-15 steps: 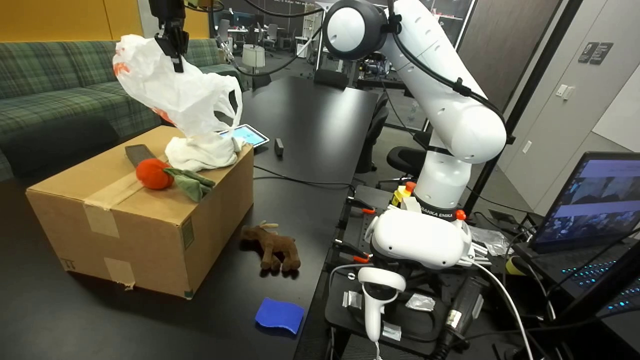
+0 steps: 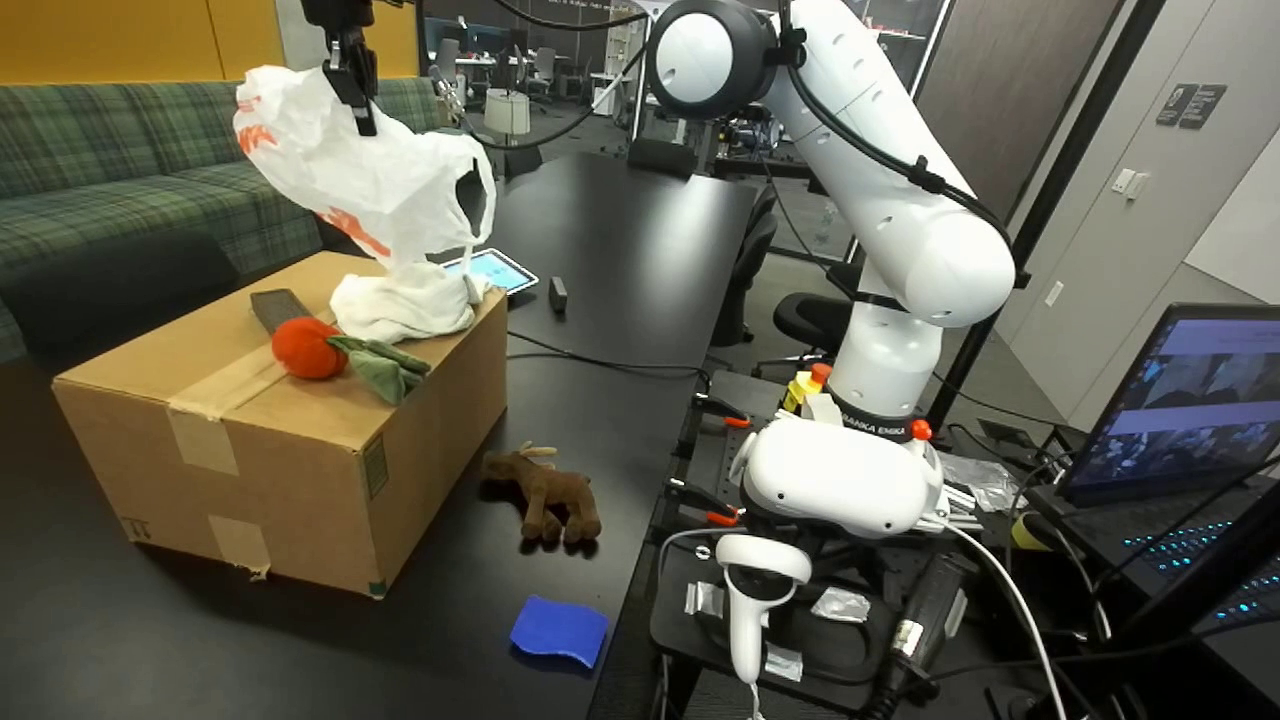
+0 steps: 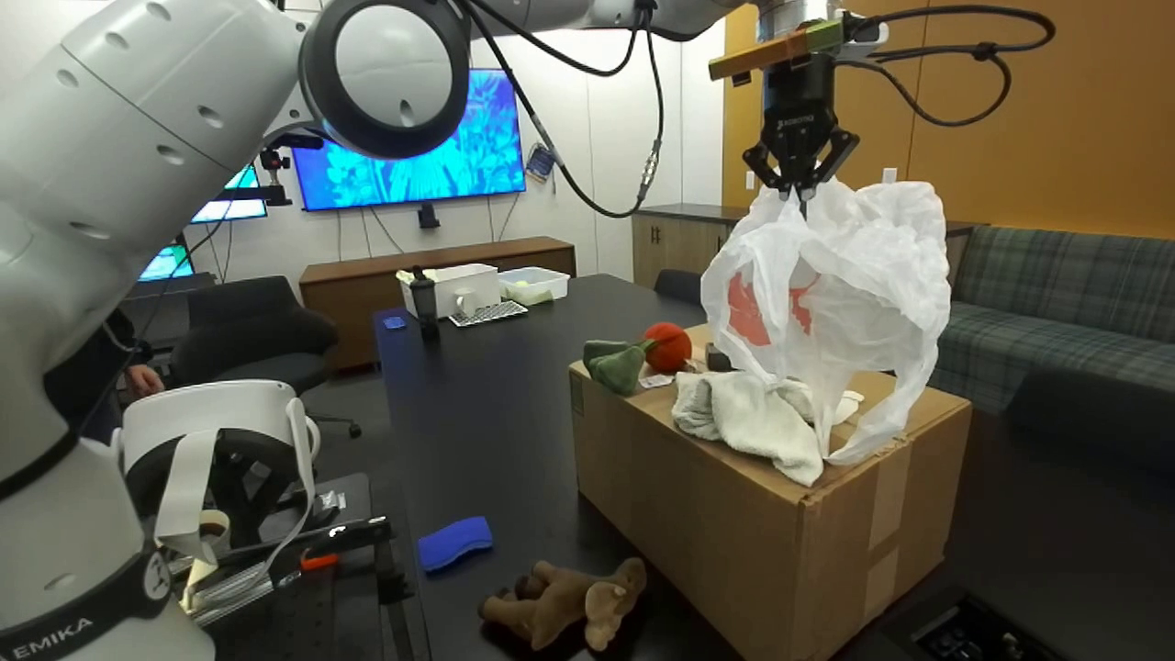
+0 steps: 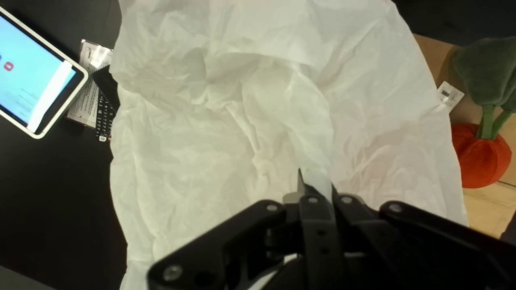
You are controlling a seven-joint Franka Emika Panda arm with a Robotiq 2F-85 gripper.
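A crumpled white plastic bag [image 3: 837, 297] with red print hangs from my gripper [image 3: 801, 196], which is shut on its thin film above the cardboard box [image 3: 683, 496]. Seen from the wrist, the bag [image 4: 217, 130] spreads across most of the view, and the gripper has its fingertips together against it. In exterior view 1 the bag [image 2: 360, 168] slants down to the right, its lower handle end close above a white cloth [image 2: 405, 306] on the box. Whether bag and cloth touch is unclear.
Also on the box lie a red plush vegetable with green leaves [image 2: 310, 348] and a dark block [image 2: 280, 308]. On the black table are a brown plush moose [image 2: 543, 494], a blue sponge [image 2: 560, 630] and a tablet [image 2: 498, 271]. Much of the far table is clear.
In exterior view 1 my gripper has risen slightly, and the bag has shifted a little to the right with it. The things on the box and table look unmoved.
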